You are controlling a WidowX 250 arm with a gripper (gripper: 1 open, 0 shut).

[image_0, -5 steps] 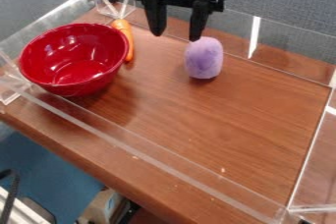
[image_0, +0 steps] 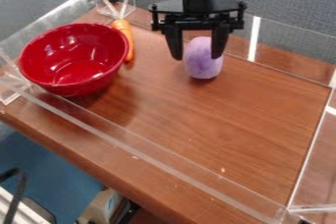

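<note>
My black gripper (image_0: 197, 43) hangs at the top centre, open, its two fingers reaching down on either side of the upper part of a purple round object (image_0: 203, 63) that rests on the wooden table. I cannot tell whether the fingers touch it. A red bowl (image_0: 75, 71) stands at the left, and an orange carrot-like item (image_0: 124, 35) lies just behind it to its right.
Clear plastic walls edge the wooden table (image_0: 210, 140). The middle and front right of the table are bare. The grey back wall stands behind, and a blue floor shows at lower left.
My gripper has moved right and lower, from left of the purple object to over and around its top. The bowl, carrot-like item and purple object look unmoved.
</note>
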